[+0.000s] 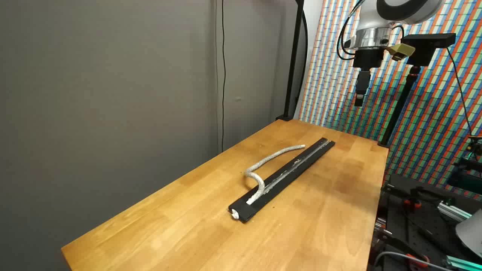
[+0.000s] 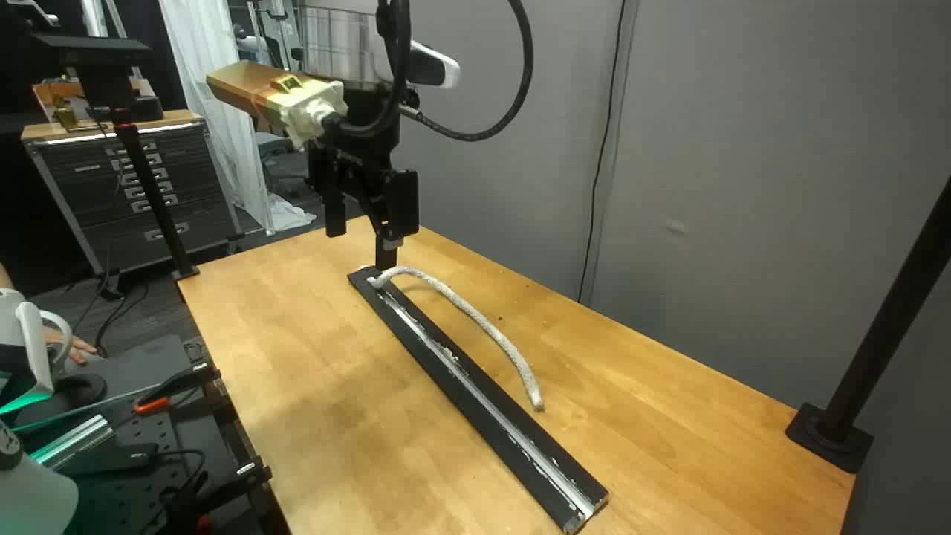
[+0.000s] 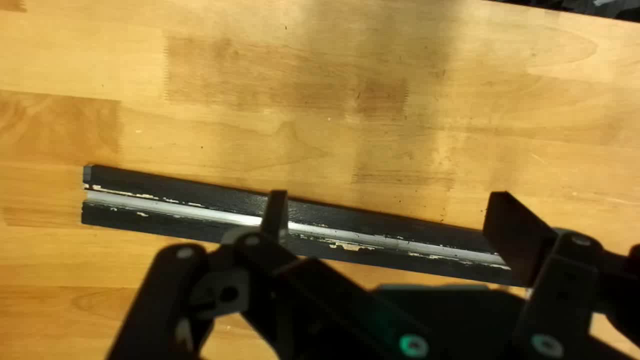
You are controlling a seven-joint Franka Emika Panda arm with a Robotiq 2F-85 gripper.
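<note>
A long black bar (image 1: 298,168) with a pale groove along its length lies flat on the wooden table. From one end of it rises a white braided rope (image 1: 260,177). A short white tip pokes out at that end, and the rope's other part curves loosely beside the bar, as exterior view 2 also shows. In the wrist view my gripper is open, its fingers wide apart above the bar (image 3: 180,211) with nothing between them. Exterior view 1 has the gripper (image 1: 359,100) high over the table's far end, well clear of the bar.
The wooden table (image 1: 180,226) is otherwise bare. A black post (image 2: 869,357) stands at one corner, and a black camera stand (image 2: 156,196) at another. A grey wall runs along one side; a cart with tools (image 2: 151,446) stands by the opposite edge.
</note>
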